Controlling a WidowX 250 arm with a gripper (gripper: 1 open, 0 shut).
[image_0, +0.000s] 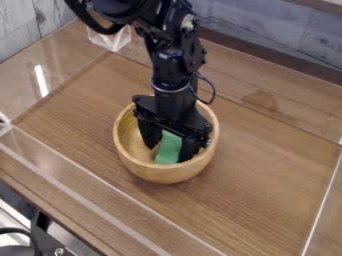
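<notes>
A round tan wooden bowl (139, 165) sits in the middle of the table, with a green block (168, 150) lying inside it. My black gripper (171, 135) is lowered into the bowl over the green block, its two fingers apart, one at each side near the block's upper part. Whether the fingers touch the block cannot be made out.
The wooden table (267, 200) is clear to the right and left of the bowl. A white wall stands along the back. A clear plastic object (110, 32) sits at the back left, and dark cables show at the lower left.
</notes>
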